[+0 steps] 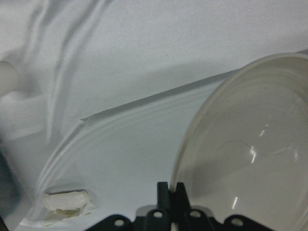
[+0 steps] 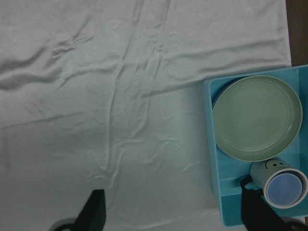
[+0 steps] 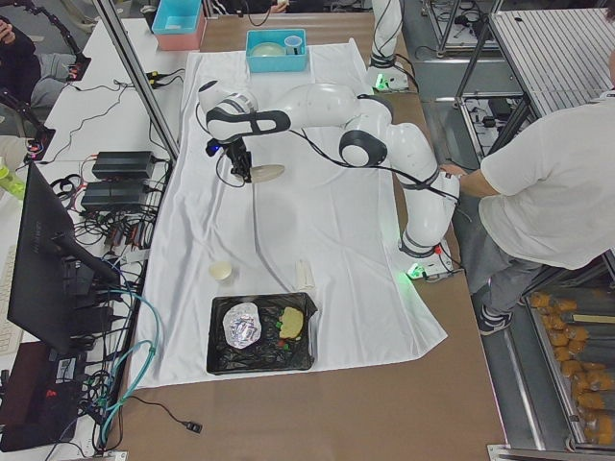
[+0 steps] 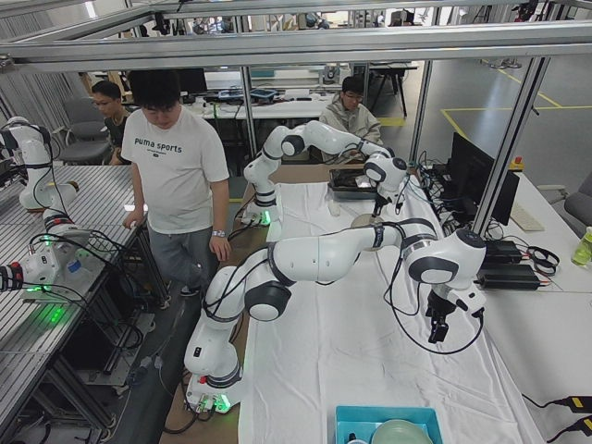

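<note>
My left gripper (image 3: 248, 171) is shut on the rim of a pale plate (image 3: 268, 173) (image 1: 248, 144), held over the middle of the white cloth. A black tray (image 3: 221, 346) at the near end holds a crumpled foil item (image 3: 241, 325) and a yellow item (image 3: 291, 322). A cream bowl (image 3: 220, 271) and a pale wrapped item (image 3: 304, 274) lie behind it. My right gripper (image 4: 437, 328) stands open above the cloth, beside a teal bin (image 2: 216, 202) holding a green plate (image 2: 257, 118) and a mug (image 2: 284, 187).
A monitor (image 3: 43, 269), cables and black boxes line the left side. A person (image 3: 543, 192) stands at the right beside a metal bench. The cloth between tray and bin is mostly clear.
</note>
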